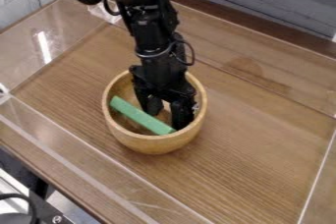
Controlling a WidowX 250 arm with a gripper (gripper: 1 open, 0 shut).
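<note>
A round tan bowl (pixel 152 141) sits in the middle of the wooden table, with a green bar (pixel 140 117) lying in it, slanting from upper left to lower right. My black arm comes from the top, and its gripper (pixel 171 108) is down inside the bowl at the right, beside the bar. The fingers are dark and partly hidden, so their spread and anything between them is hard to make out.
The table (pixel 256 140) is clear to the right and left of the bowl. A white wall runs along the back right. A black cable lies at the lower left corner.
</note>
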